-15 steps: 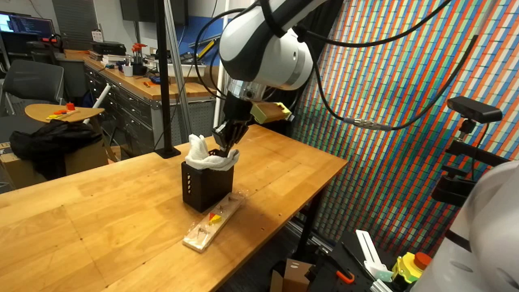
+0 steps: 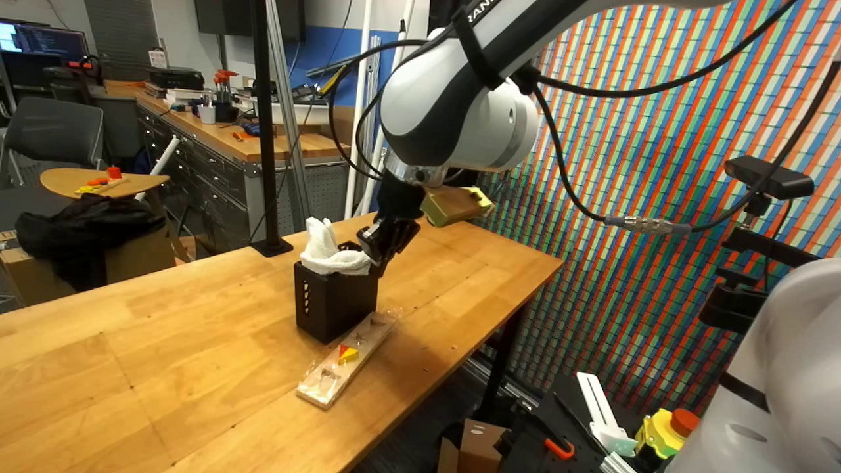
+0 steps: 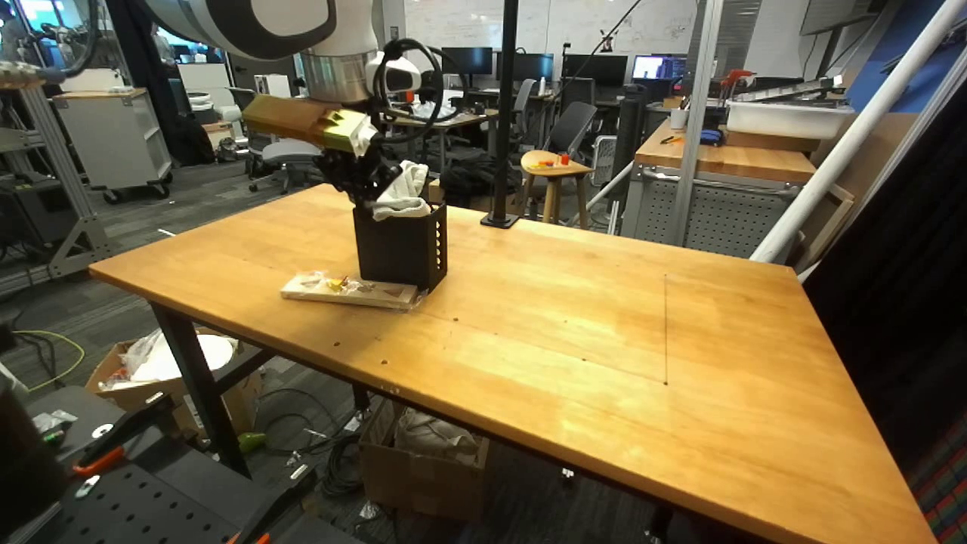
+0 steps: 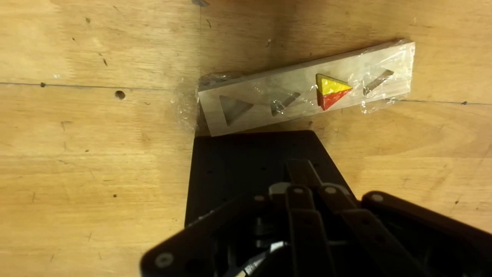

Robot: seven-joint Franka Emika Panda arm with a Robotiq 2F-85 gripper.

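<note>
A white cloth [image 2: 337, 256] is draped over the top of a black box [image 2: 335, 303], with one end sticking up. My gripper [image 2: 378, 267] points down at the box's near right rim, in front of the cloth's right edge. In the wrist view the gripper is shut above the dark side of the box [image 4: 249, 157], and nothing shows between its fingers. Exterior view 2 has the gripper [image 3: 364, 198] close beside the cloth [image 3: 403, 195]; whether they touch I cannot tell.
Against the box's foot lies a plastic-wrapped wooden shape board [image 4: 272, 99] bearing a yellow and red triangle [image 4: 332, 92]. A black post [image 3: 501, 136] rises from the far table edge. Much of the wooden tabletop [image 3: 580, 353] is clear.
My gripper has moved right and slightly lower in exterior view 1, from over the cloth to the box's near right side. The cloth, box and board look unmoved.
</note>
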